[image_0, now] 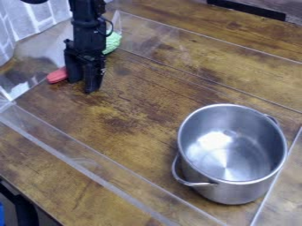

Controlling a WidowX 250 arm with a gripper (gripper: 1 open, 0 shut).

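Note:
My black gripper (pixel 83 72) is at the upper left, low at the wooden table (pixel 130 115), over a red object (pixel 56 76) that sticks out on its left side. A pale green item (pixel 113 41) lies just behind the arm. The fingers are dark and blend together, so whether they are open or shut, or hold the red object, I cannot tell. A large steel pot (pixel 230 154) with side handles stands at the lower right.
Clear plastic panels or edging run along the left side and toward the back. The middle and back right of the wooden surface are bare.

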